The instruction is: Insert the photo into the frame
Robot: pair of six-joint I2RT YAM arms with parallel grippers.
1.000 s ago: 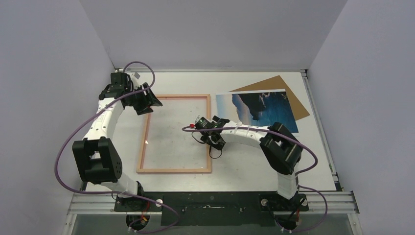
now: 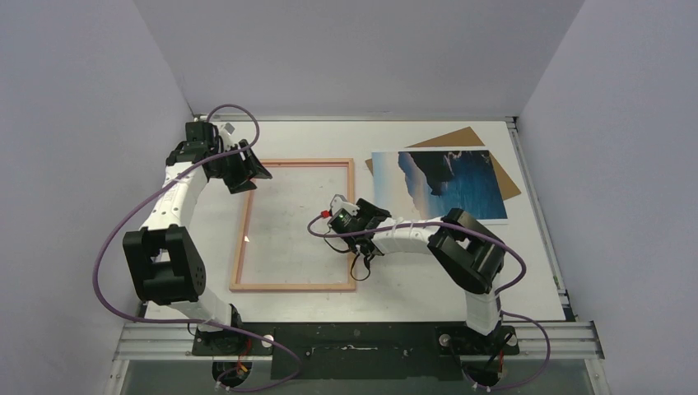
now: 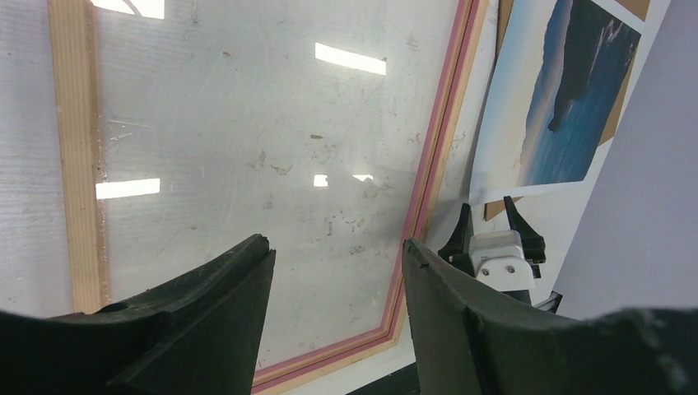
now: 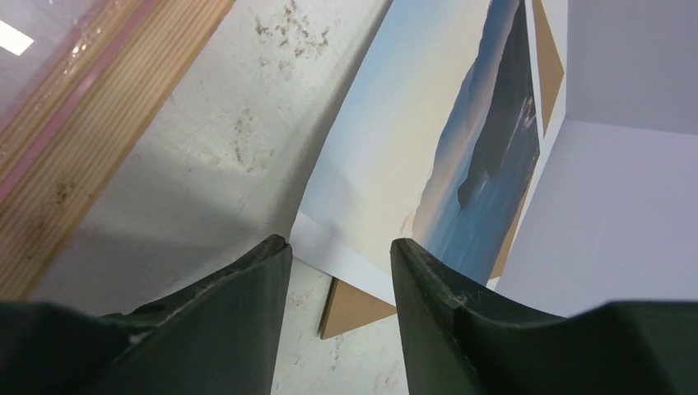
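The wooden frame (image 2: 240, 247) lies on the left half of the table with a clear sheet inside. The photo (image 2: 444, 181), a sea and cliff print, rests on a brown board (image 2: 498, 177) to its right. My left gripper hangs open over the frame's left side, nothing between its fingers. My right gripper stands open at the photo's near left corner, just right of the frame; whether its left finger touches the paper is unclear.
White table (image 2: 428, 296) shows free room at the front right. Grey walls (image 2: 593, 197) bound the sides and back. Cables loop over both arms.
The photo has shifted slightly right and toward the back, uncovering less board at the back. My right gripper has moved slightly right. The left arm is nearly still.
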